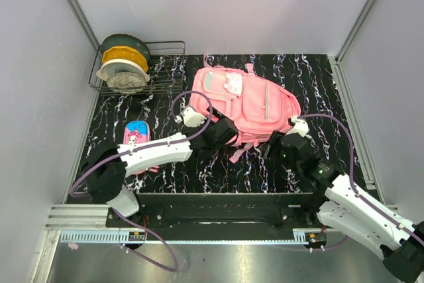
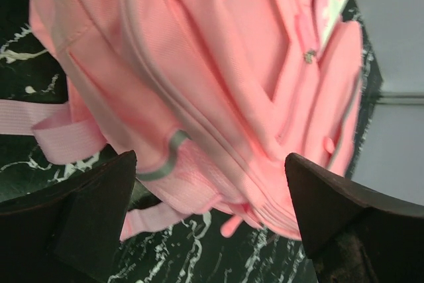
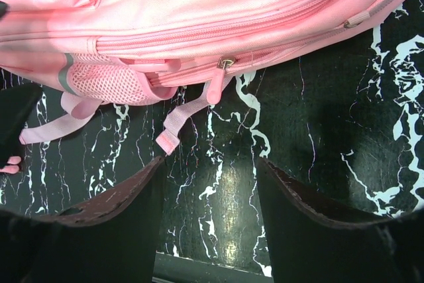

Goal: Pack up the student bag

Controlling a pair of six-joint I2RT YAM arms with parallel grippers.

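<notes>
The pink backpack (image 1: 242,101) lies on its back on the dark marbled table, its zipped front facing up. A zipper pull (image 3: 216,84) hangs from its near side, beside a mesh pocket (image 3: 109,81) and a loose strap. Close above the bag's lower left side, my left gripper is open, with bag fabric seen beyond its fingers and nothing held. My right gripper stands open at the bag's near right edge, only bare table between its fingertips. A pink pencil case (image 1: 136,133) with a blue top lies at left, partly hidden by the left arm.
At the back left a wire dish rack (image 1: 165,64) holds several plates (image 1: 126,54). Walls close in the table on the left, right and back. Bare table shows right of the bag and along the front edge.
</notes>
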